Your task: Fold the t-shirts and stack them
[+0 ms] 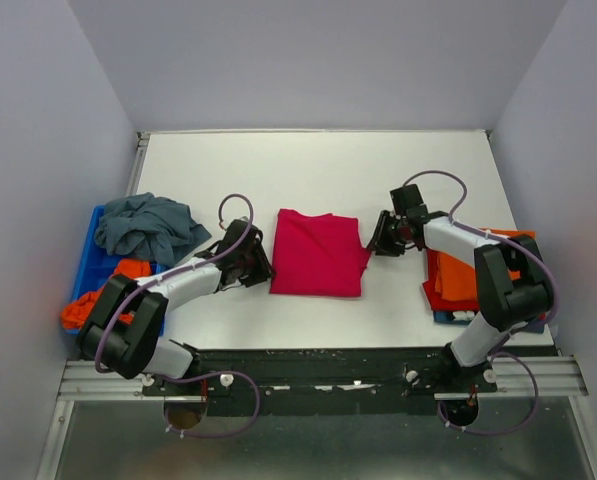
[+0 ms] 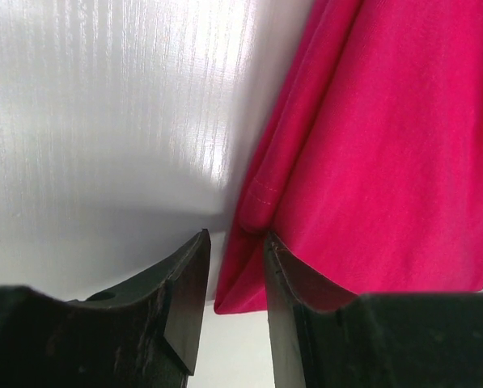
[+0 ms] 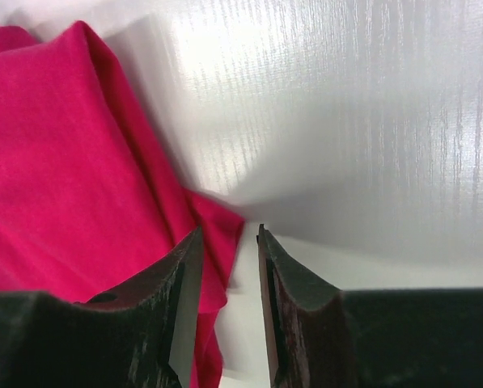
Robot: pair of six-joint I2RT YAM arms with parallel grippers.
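Note:
A red T-shirt point(image 1: 316, 255) lies folded in the middle of the table, with small folds along both side edges. My left gripper point(image 1: 266, 272) is low at its lower left side; in the left wrist view its part-open fingertips point(image 2: 237, 242) straddle the edge of the red fold. My right gripper point(image 1: 376, 247) is at the shirt's right edge, where a small red corner sticks out; in the right wrist view its fingertips point(image 3: 230, 233) are part open, just beside that corner.
A blue bin point(image 1: 95, 255) at left holds grey and orange cloths. Folded orange and red cloths point(image 1: 460, 280) lie stacked at right. The table's back is clear.

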